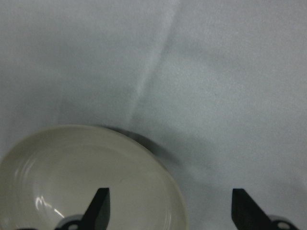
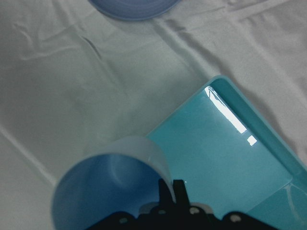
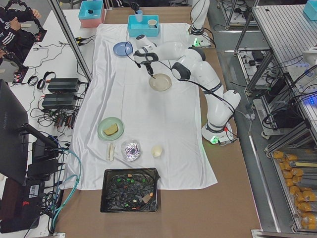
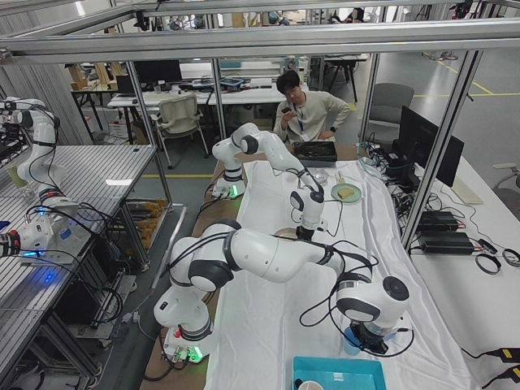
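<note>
My left gripper is open above the right edge of a beige plate [image 1: 81, 167], nothing visible between its fingers. In the left camera view that arm reaches over the same plate [image 3: 160, 85] at mid-cloth. In the right wrist view my right gripper is shut on the rim of a blue cup [image 2: 96, 191], held over a teal tray [image 2: 216, 153]; the cup also shows at the back in the left camera view [image 3: 138, 16]. A blue plate [image 2: 134, 7] lies in front of the tray, to its left.
A green plate [image 3: 106, 130] with a food piece, a foil item [image 3: 131, 150], a cream bowl [image 3: 156, 151] and a black tray [image 3: 106, 193] occupy the front. The middle left of the cloth is clear. A person stands at the far end in the right camera view.
</note>
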